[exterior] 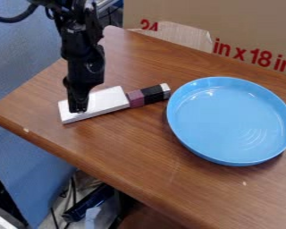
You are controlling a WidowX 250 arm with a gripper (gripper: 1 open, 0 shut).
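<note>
My black gripper (79, 103) points straight down at the left end of a long item (107, 102) with a white blade-like section, a maroon band and a black tip with a light end, lying on the wooden table. My fingertips are at the white section; whether they are open or closed on it is hard to tell. A light blue plate (229, 121) lies to the right of the item, close to its dark end.
The wooden table (157, 179) has bare room in front and behind. A cardboard box (229, 31) stands at the back. Cables and clutter sit below the table's left edge.
</note>
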